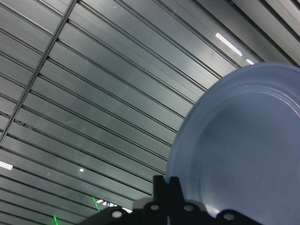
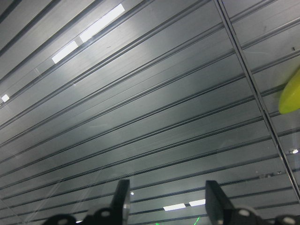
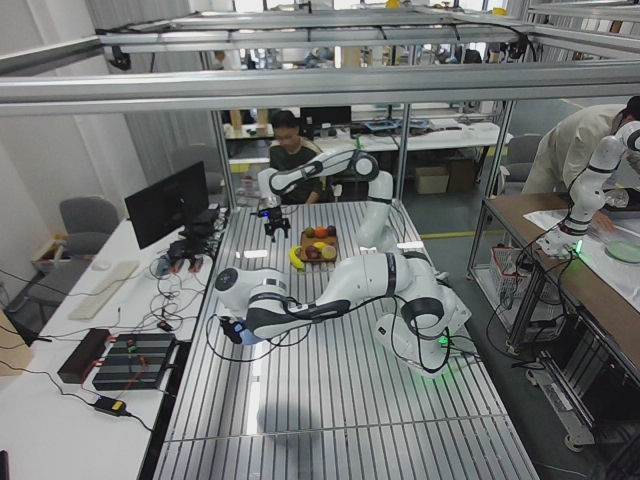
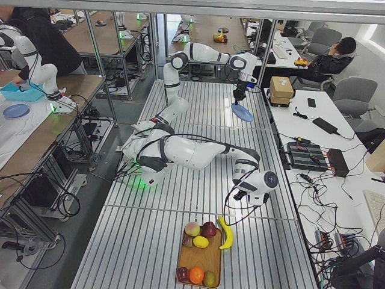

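A blue plate (image 1: 239, 145) hangs at the fingertips of my left gripper, which is shut on its rim; in the camera right view the plate (image 4: 242, 112) is held above the table, and in the camera left view the arm hides most of it. My right gripper stands open with nothing between its fingers, above bare table. Beside it, a banana (image 4: 226, 235) lies next to a wooden tray (image 4: 207, 259) of several fruits.
The slatted metal table (image 4: 150, 241) is mostly clear around the tray. Side desks (image 3: 60, 430) with electronics and cables border it. The two arms occupy much of the table's length.
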